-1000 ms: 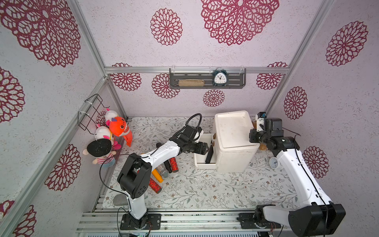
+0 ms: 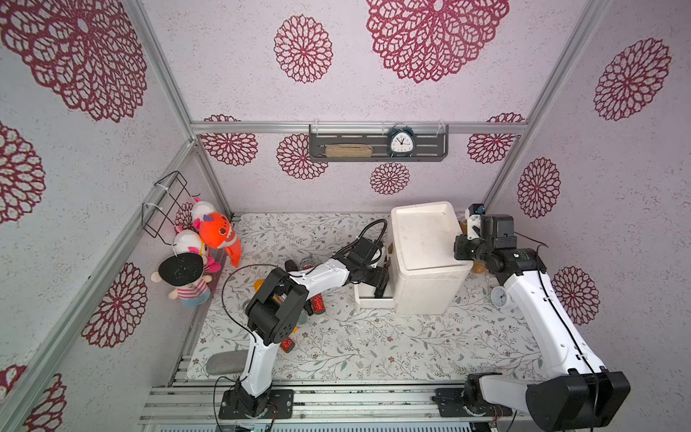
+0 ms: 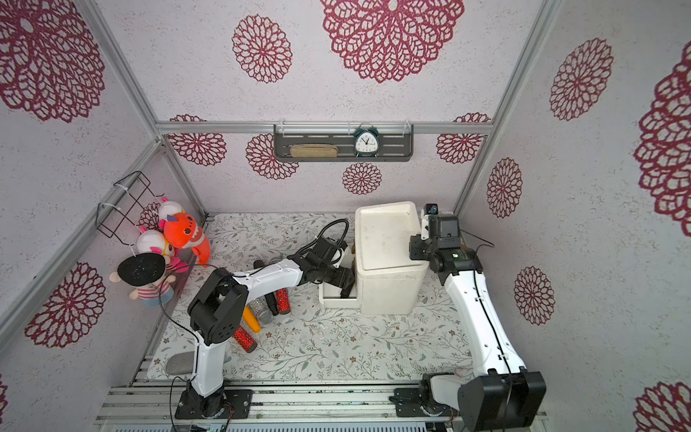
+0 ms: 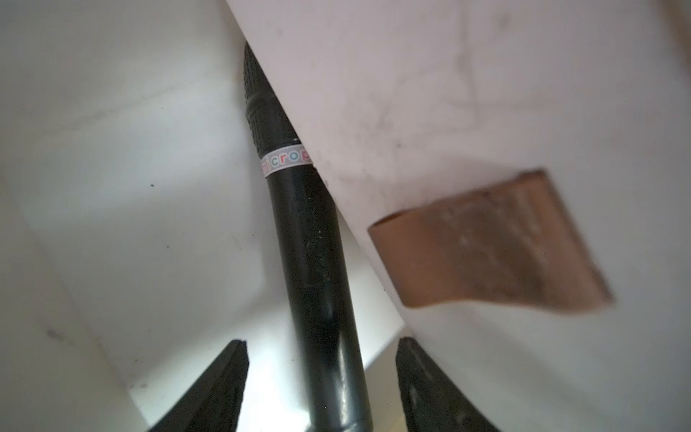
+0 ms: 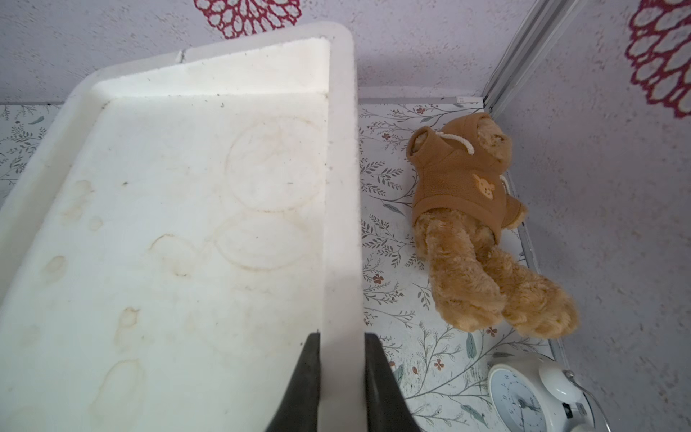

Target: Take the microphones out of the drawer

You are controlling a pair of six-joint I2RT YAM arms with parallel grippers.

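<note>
A black microphone (image 4: 309, 237) lies in the pulled-out white drawer (image 2: 363, 302), along the cabinet front with its leather tab (image 4: 482, 244). My left gripper hangs over it, fingers apart on either side of its lower end, not visibly touching it. My right gripper is shut on the top rim of the white cabinet (image 2: 424, 237) on its right side.
Several red, orange, grey and black cylinders lie on the table left of the drawer. A teddy bear (image 5: 468, 223) and a white clock (image 5: 522, 396) lie right of the cabinet. The front middle of the table (image 2: 403, 345) is clear.
My left arm has moved right, bringing its gripper from the drawer's left edge to over the microphone. The right arm has stayed still.
</note>
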